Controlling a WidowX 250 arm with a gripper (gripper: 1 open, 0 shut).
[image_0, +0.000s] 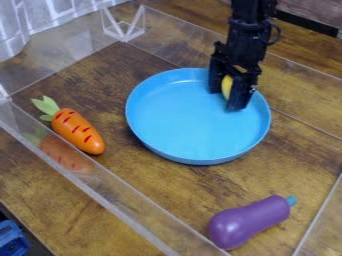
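My black gripper (235, 82) reaches down from the top onto the back right part of a blue plate (187, 120). A yellow object (229, 82) is at the gripper's fingers, mostly hidden by them; whether it is held I cannot tell. An orange toy carrot (78, 130) with a green top lies left of the plate. A purple toy eggplant (251, 221) lies at the front right.
Transparent walls run along the left and back of the wooden table (134, 210). A blue object (8, 240) shows at the lower left corner. The table between carrot and eggplant is otherwise clear.
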